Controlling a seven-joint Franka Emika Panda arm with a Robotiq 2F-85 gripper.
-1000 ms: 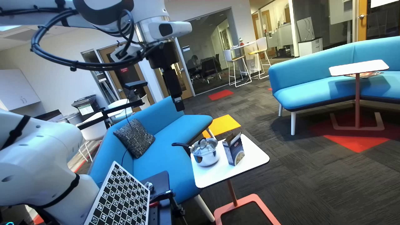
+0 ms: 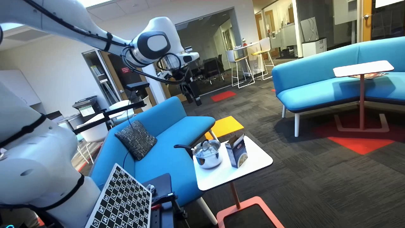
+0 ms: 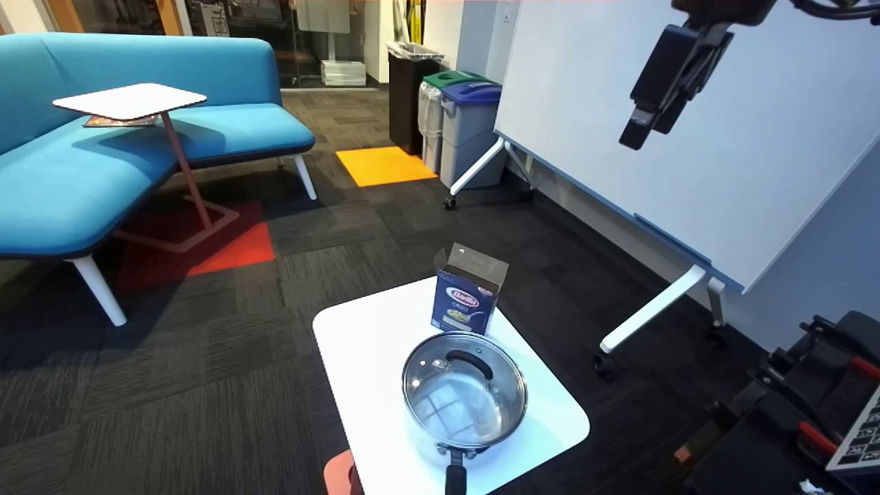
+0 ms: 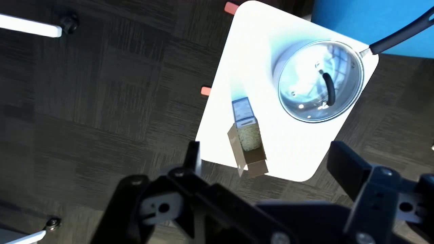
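On a small white table [image 3: 363, 363] stands a steel pot [image 2: 209, 159] covered by a glass lid [image 3: 437, 388] with a black knob handle [image 4: 330, 89]. The pot's long black handle [image 4: 400, 37] points out over the table's edge. Beside the pot, a blue Barilla orzo box [image 3: 463, 304] stands upright with its top flaps open; pale grains [image 4: 249, 137] show inside it in the wrist view. My gripper is open and empty, high above the table and apart from both pot and box. In exterior view 2 the gripper [image 3: 647, 132] hangs in front of the whiteboard.
A blue sofa [image 2: 167, 163] with a grey cushion [image 2: 136, 140] borders the table. The whiteboard [image 3: 742, 124] stands on wheeled legs behind. A calibration board [image 2: 123, 199] leans near my base. Bare tabletop surrounds the pot and box.
My arm has swung and the gripper has moved right and slightly down in exterior view 1, with the wrist turned. Pot, lid and box have stayed in place.
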